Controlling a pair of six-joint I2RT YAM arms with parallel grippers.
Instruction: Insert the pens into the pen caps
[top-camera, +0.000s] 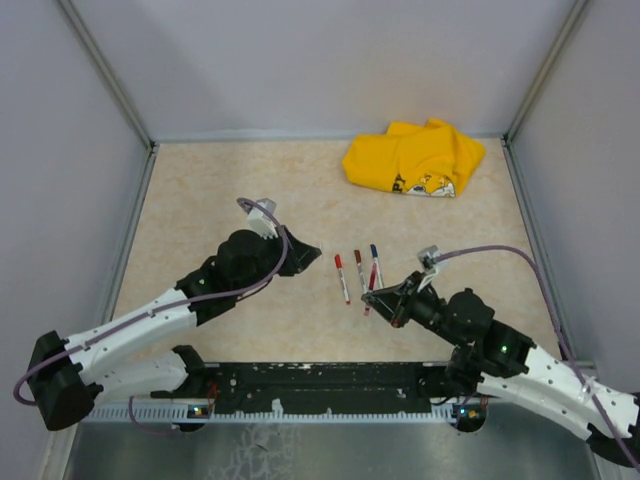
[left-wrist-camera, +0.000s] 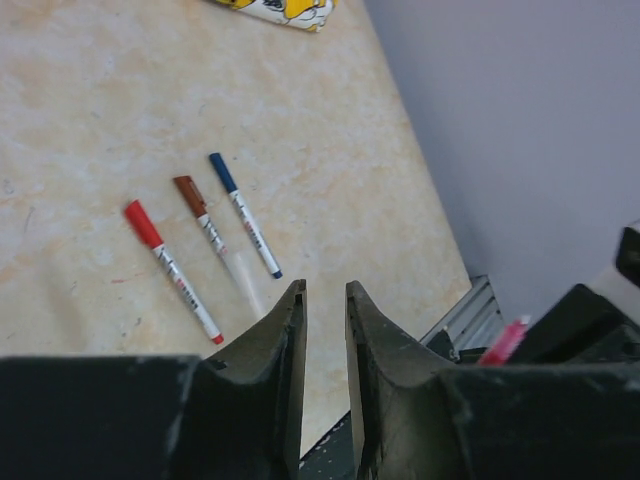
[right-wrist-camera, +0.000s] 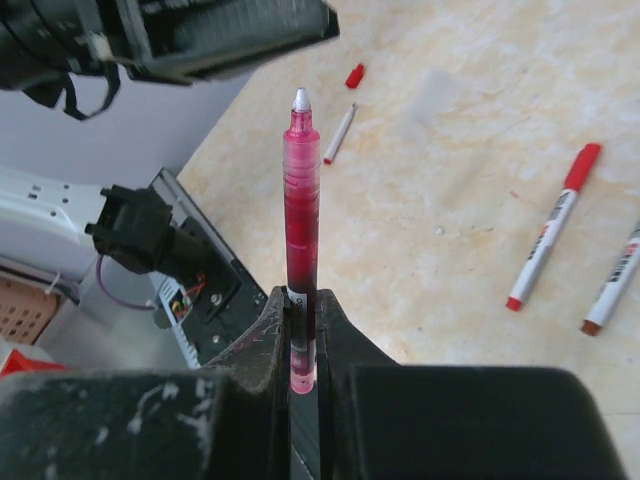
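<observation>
In the right wrist view my right gripper is shut on a red pen (right-wrist-camera: 302, 225), held upright, its bare tip pointing up. From above, the right gripper (top-camera: 372, 297) hangs close to the capped pens on the table. Part open and empty, my left gripper shows a narrow gap between its fingers; from above it is left of the pens. A red-capped pen (left-wrist-camera: 172, 272), a brown-capped pen (left-wrist-camera: 205, 222) and a blue-capped pen (left-wrist-camera: 246, 218) lie side by side. Farther off rest a small red cap (right-wrist-camera: 355, 76) and a thin uncapped pen (right-wrist-camera: 341, 134).
A crumpled yellow shirt (top-camera: 415, 158) lies at the back right of the table. The left arm hides part of the table's left side in the top view. Bare table (top-camera: 210, 180) shows at the back left.
</observation>
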